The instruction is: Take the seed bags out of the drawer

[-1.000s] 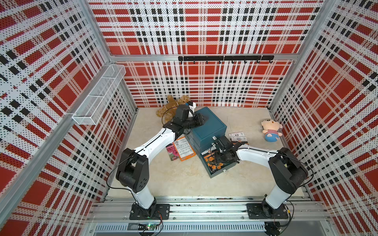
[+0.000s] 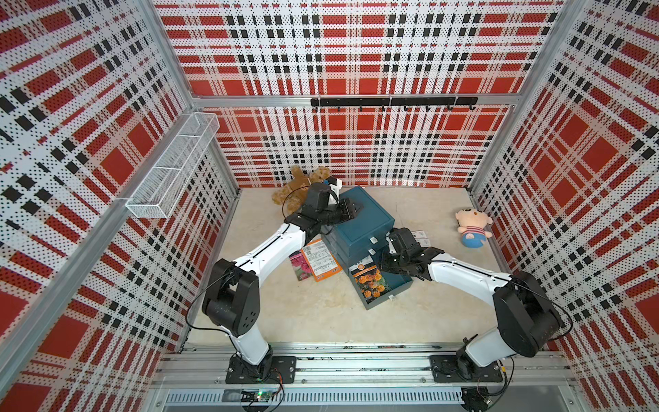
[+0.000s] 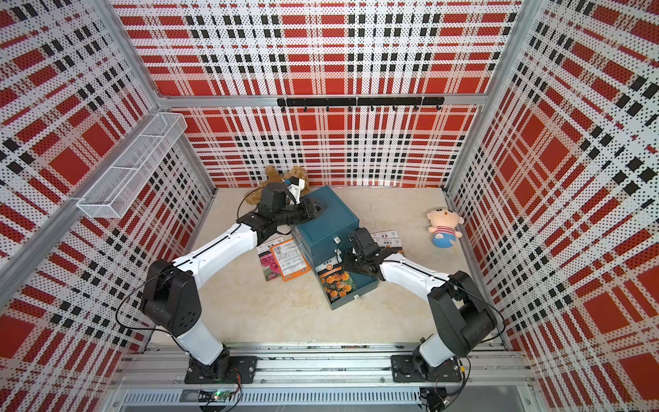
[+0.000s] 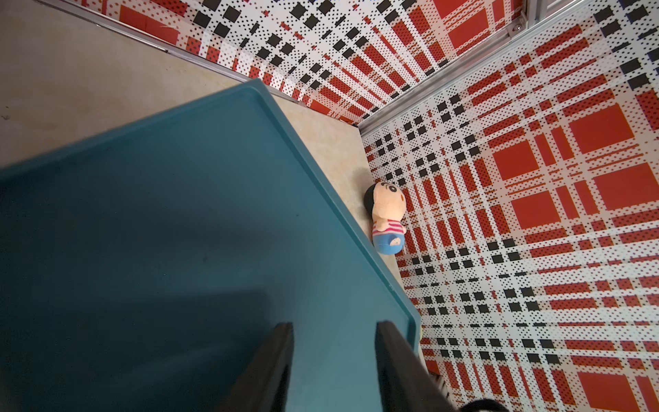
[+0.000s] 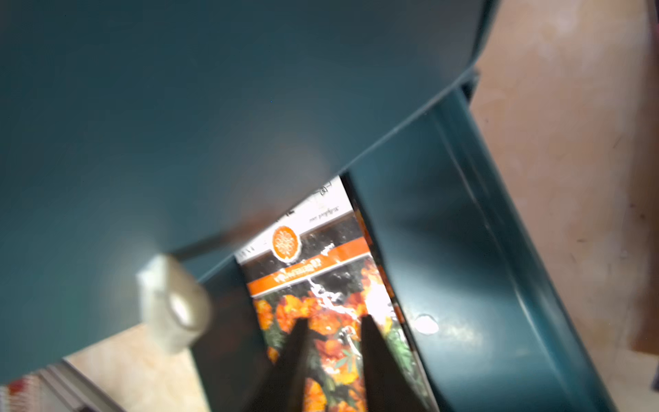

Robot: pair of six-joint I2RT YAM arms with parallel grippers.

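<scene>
In the top left view, a blue-green drawer cabinet (image 2: 362, 223) has its lower drawer (image 2: 384, 299) pulled out. A seed bag with orange flowers (image 2: 370, 283) lies in the drawer's left part. My right gripper has parted fingers over that bag, with nothing held between them. My left gripper is over the cabinet top (image 4: 206, 226); its fingertips show apart, and what is between them lower down is out of view. Left of the cabinet, an orange-edged bag (image 2: 321, 259) overlaps a pink bag (image 2: 300, 265). Another bag (image 2: 420, 238) lies to the right, partly behind the right arm.
The cabinet front overhangs the back of the drawer, and a pale handle (image 5: 171, 302) juts out near my right gripper. A brown plush toy (image 2: 296, 189) is behind the left arm. A doll (image 2: 473, 228) sits at far right. The front tabletop (image 2: 309, 319) is clear.
My right gripper has shifted right and slightly back, uncovering more of the orange-flowered bag, which stays in the drawer. The left arm has not moved.
</scene>
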